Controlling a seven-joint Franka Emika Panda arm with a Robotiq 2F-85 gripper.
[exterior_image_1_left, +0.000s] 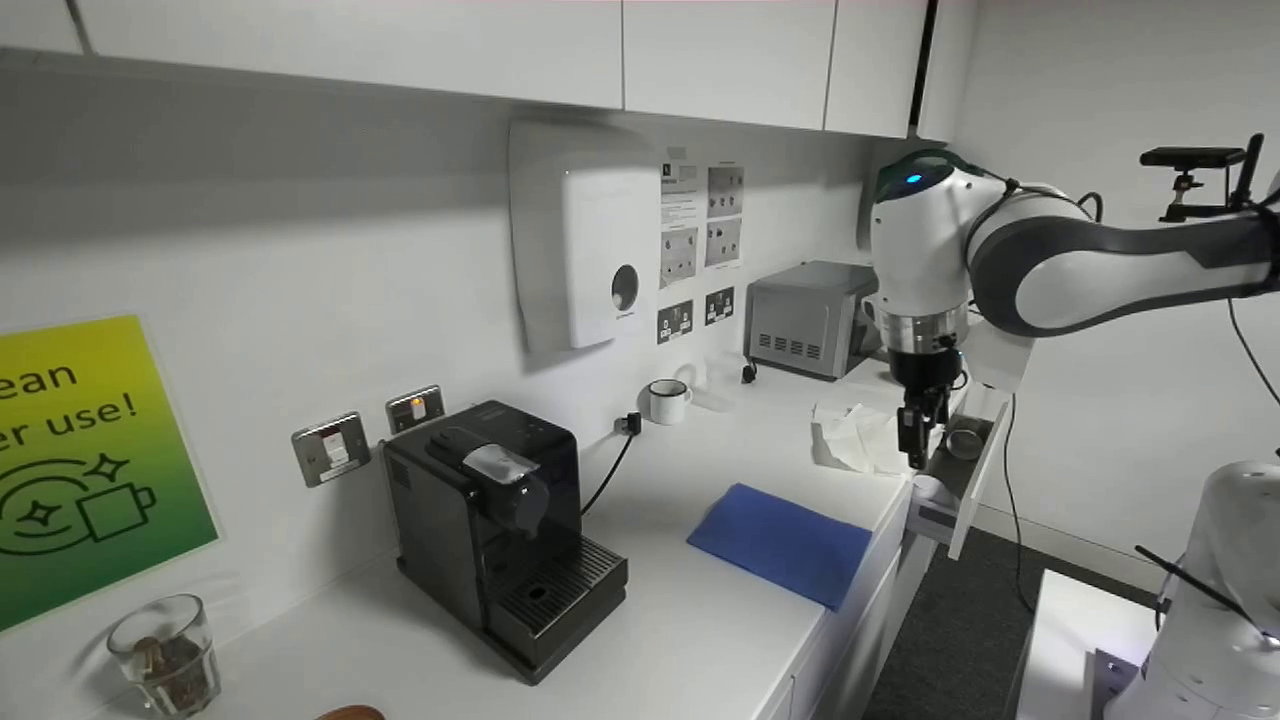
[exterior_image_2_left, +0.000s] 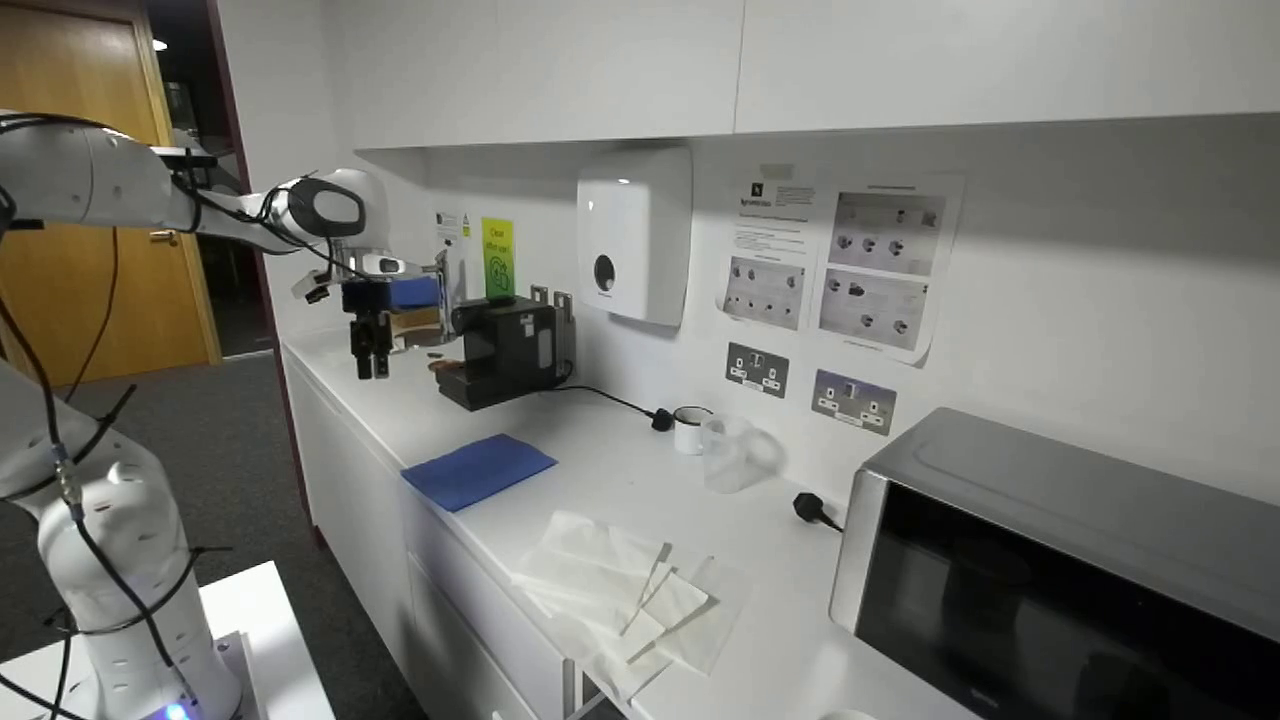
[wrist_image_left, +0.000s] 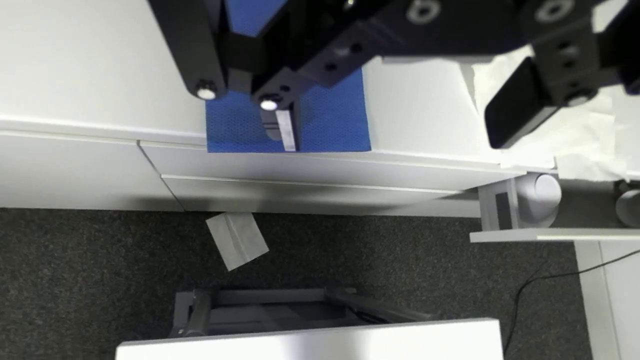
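My gripper (exterior_image_1_left: 917, 446) points down over the front edge of the counter, clear of its surface. Seen in the wrist view, the fingers stand wide apart, so the gripper is open, and nothing sits between them. A blue cloth (exterior_image_1_left: 786, 542) lies flat near the counter's front edge; in the wrist view my left finger (wrist_image_left: 288, 129) overlaps it in the picture. White paper sheets (exterior_image_2_left: 624, 588) are spread beyond the cloth, toward the microwave. Below them, a drawer (exterior_image_1_left: 980, 480) is pulled out, with a white cup-like object (wrist_image_left: 538, 195) inside.
The black coffee machine (exterior_image_1_left: 498, 528), white mug (exterior_image_1_left: 668, 402), clear plastic cup (exterior_image_2_left: 723, 454) and microwave (exterior_image_2_left: 1056, 564) stand along the wall. Cabinets hang above. A white side table (wrist_image_left: 312, 342) faces the counter, with a paper piece (wrist_image_left: 237, 240) on the floor between.
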